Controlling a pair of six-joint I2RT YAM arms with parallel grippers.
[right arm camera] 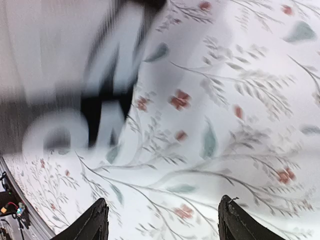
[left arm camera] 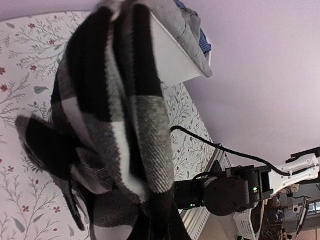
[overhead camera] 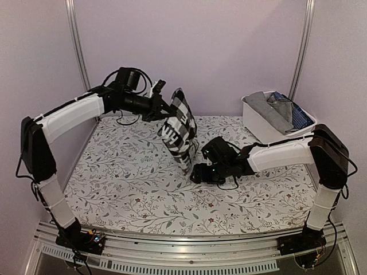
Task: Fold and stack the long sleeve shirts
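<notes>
A black-and-white checked shirt point(overhead camera: 180, 134) hangs bunched in the air over the middle of the table. My left gripper point(overhead camera: 166, 112) is shut on its upper part. In the left wrist view the shirt point(left arm camera: 115, 115) fills the middle and covers the fingertips. My right gripper point(overhead camera: 198, 173) is low by the shirt's bottom end in the top view. Its fingers point(right arm camera: 95, 220) stand wide apart in the right wrist view, with only the flowered cloth between them. A blurred part of the shirt point(right arm camera: 65, 65) shows at that view's upper left, ahead of the fingers.
At the back right stands a white bin point(overhead camera: 265, 127) with grey and blue checked clothes point(overhead camera: 278, 109) in it. The flowered table surface point(overhead camera: 132, 189) is bare on the left and in front.
</notes>
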